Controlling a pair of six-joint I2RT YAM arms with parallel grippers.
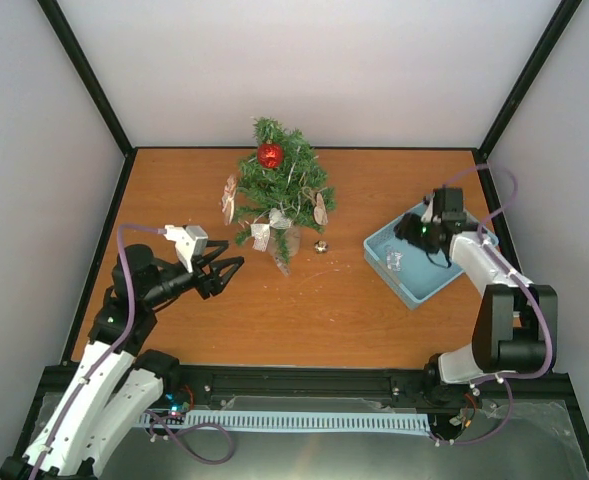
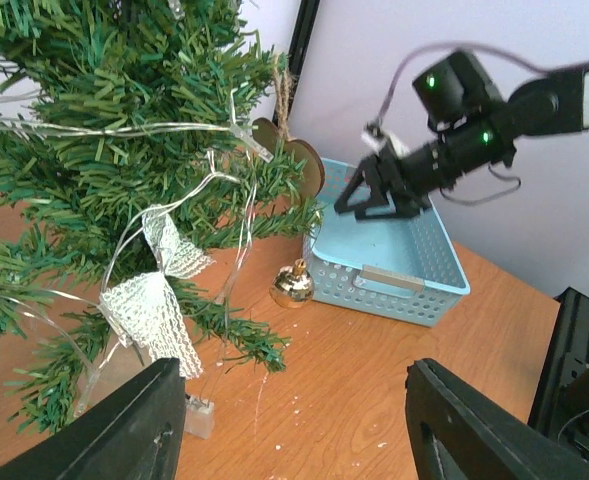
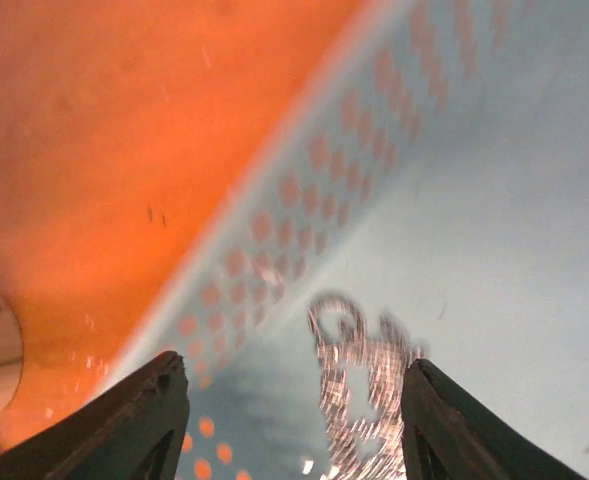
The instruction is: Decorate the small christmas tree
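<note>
The small christmas tree (image 1: 284, 185) with a red ball (image 1: 270, 155), bows (image 2: 149, 310) and wire lights stands at the back middle. A gold bell (image 2: 293, 285) is beside it. My left gripper (image 1: 224, 266) is open at the tree's front left, empty. My right gripper (image 1: 404, 228) is over the blue basket (image 1: 414, 295), open, with nothing visible held. A blurred clear ornament (image 3: 359, 390) lies in the basket just beyond its fingers in the right wrist view.
The front middle of the wooden table (image 1: 304, 330) is clear. Walls and dark frame rails (image 1: 79, 300) bound the workspace.
</note>
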